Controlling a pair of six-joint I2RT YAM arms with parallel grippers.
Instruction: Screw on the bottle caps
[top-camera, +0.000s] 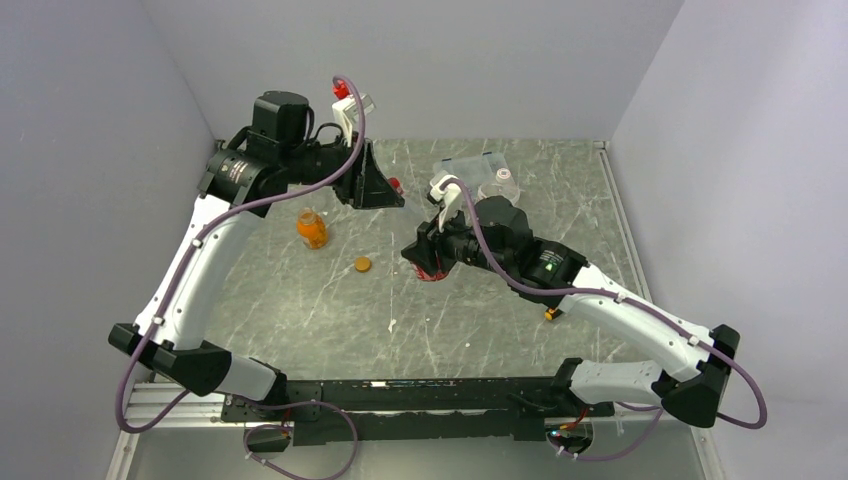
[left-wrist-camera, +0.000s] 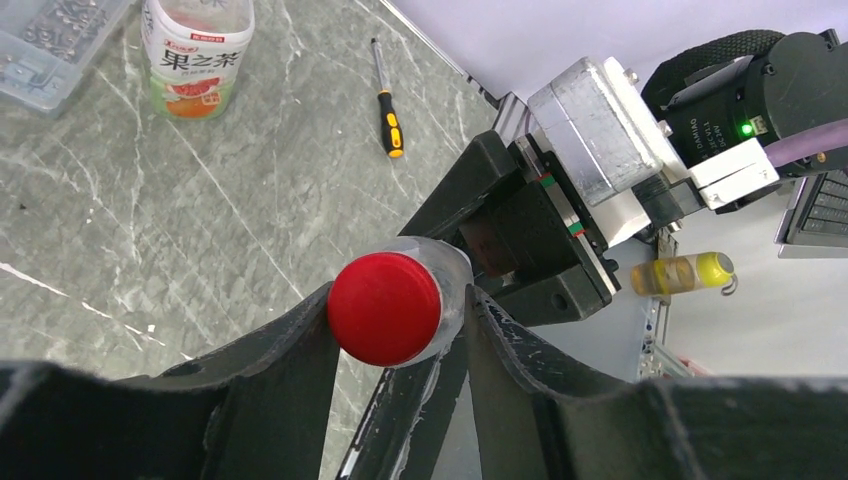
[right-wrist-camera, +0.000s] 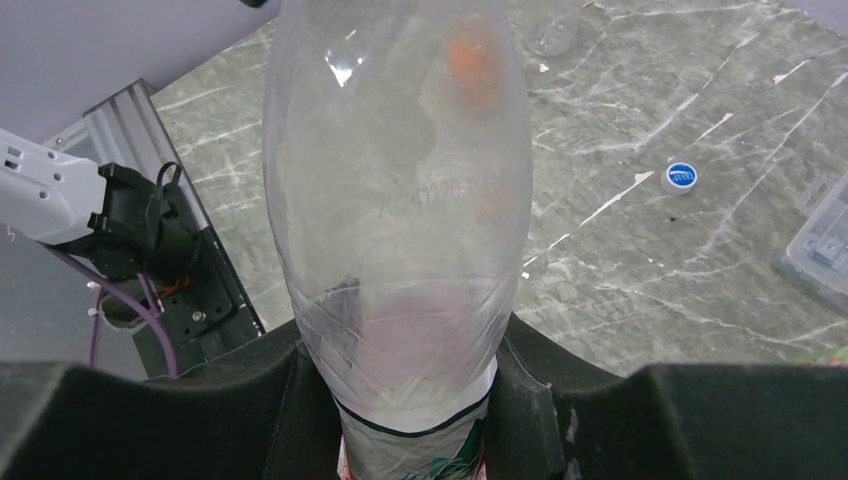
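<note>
My right gripper (top-camera: 425, 255) holds a translucent plastic bottle (right-wrist-camera: 395, 220) between its fingers, tilted up toward my left gripper (top-camera: 380, 200). In the left wrist view a red cap (left-wrist-camera: 384, 308) sits at the bottle's top, between my left gripper's fingertips; whether those fingers touch it firmly is hard to tell. An orange jar (top-camera: 311, 229) stands at the left of the table, with a yellow-orange lid (top-camera: 362, 264) lying separately to its right.
A clear parts box (left-wrist-camera: 40, 50), a white labelled bottle (left-wrist-camera: 195, 65) and a screwdriver (left-wrist-camera: 390, 120) occupy the back and right. A small blue-white cap (right-wrist-camera: 679, 177) lies on the table. The front middle is clear.
</note>
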